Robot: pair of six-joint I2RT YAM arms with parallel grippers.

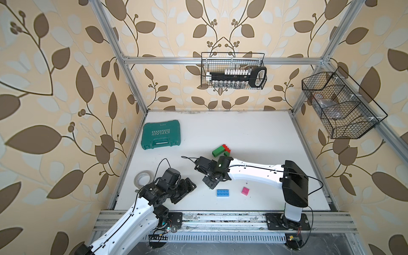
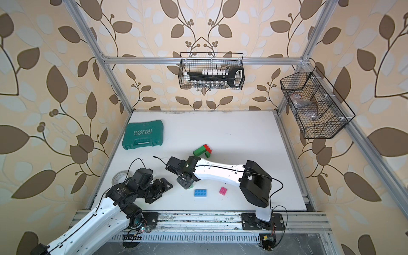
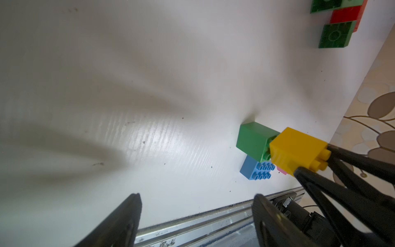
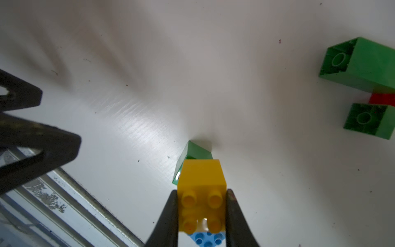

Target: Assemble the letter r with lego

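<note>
A yellow brick [image 3: 298,146] is held in my right gripper, whose fingers are shut on it. Below it on the white table is a green brick [image 3: 253,140], partly hidden, beside a blue brick [image 1: 222,193]. A pink brick [image 1: 245,190] lies to the right. Farther back is a group of green and red bricks [image 2: 202,150]. My left gripper hovers at the left of my right one, its fingers apart and nothing between them.
A green case [image 1: 160,133] lies at the back left and a tape roll [image 1: 140,180] at the left. Wire baskets [image 1: 233,71] hang on the frame. The table's back is mostly clear.
</note>
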